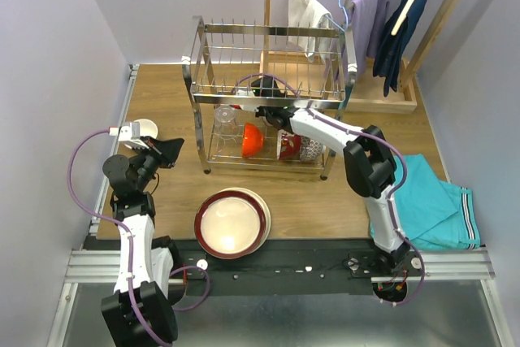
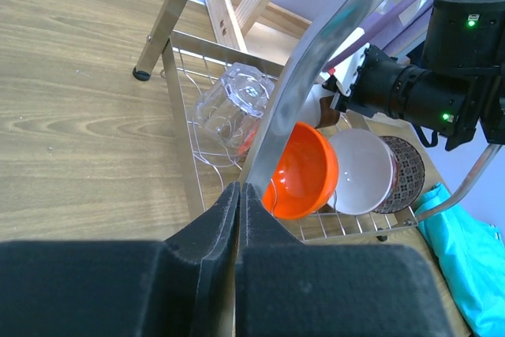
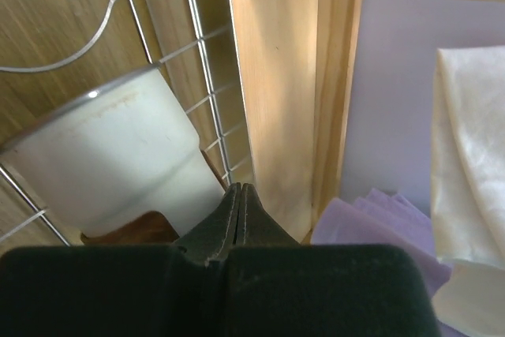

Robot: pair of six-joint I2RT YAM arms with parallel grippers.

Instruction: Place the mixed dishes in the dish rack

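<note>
Inside the lower tier of the metal dish rack (image 1: pixel 200 132) lie a clear glass (image 2: pixel 237 100), an orange bowl (image 2: pixel 304 171), a white bowl (image 2: pixel 363 170), a dark speckled dish (image 2: pixel 406 175) and a white-and-brown cup (image 3: pixel 118 155). My right gripper reaches in at the rear, its fingers shut with nothing seen between them; the tips are close beside the cup, and whether they touch it I cannot tell. My left gripper is shut, left of the rack, no dish showing between its fingers. A red-rimmed plate (image 1: pixel 230 225) rests on a white plate (image 1: pixel 266 235) in front.
The rack's upper tier (image 1: pixel 268 101) is empty and overhangs my right hand. A white dish (image 1: pixel 147 127) sits behind my left gripper. A wooden stand with hanging clothes (image 1: pixel 374 18) is behind; turquoise cloth (image 1: pixel 426 205) lies right. Table left of the plates is clear.
</note>
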